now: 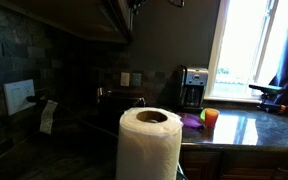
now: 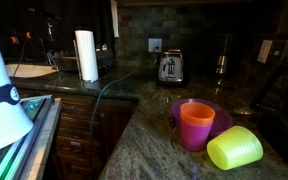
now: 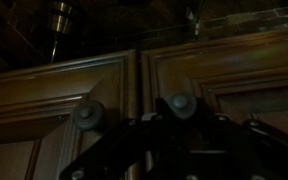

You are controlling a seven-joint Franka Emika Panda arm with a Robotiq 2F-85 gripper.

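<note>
In the wrist view, two wooden cabinet doors (image 3: 59, 85) meet near the middle, each with a round knob. My gripper is at the right-hand door's knob (image 3: 182, 104); its dark fingers look shut on that knob, though the deep shadow hides the exact contact. The left-hand door's knob (image 3: 88, 115) stands free, a short way to the left. Both doors appear closed against the frame. Part of the white arm (image 2: 4, 105) shows at the left edge of exterior view 2, with its gripper out of that view.
A paper towel roll (image 1: 149, 145) stands close to the exterior camera. On the dark counter, an orange cup (image 2: 196, 125) sits in front of a purple bowl (image 2: 222, 118) beside a tipped yellow-green cup (image 2: 234, 148). Farther back are a toaster (image 2: 172, 68) and a coffee maker (image 1: 192, 88).
</note>
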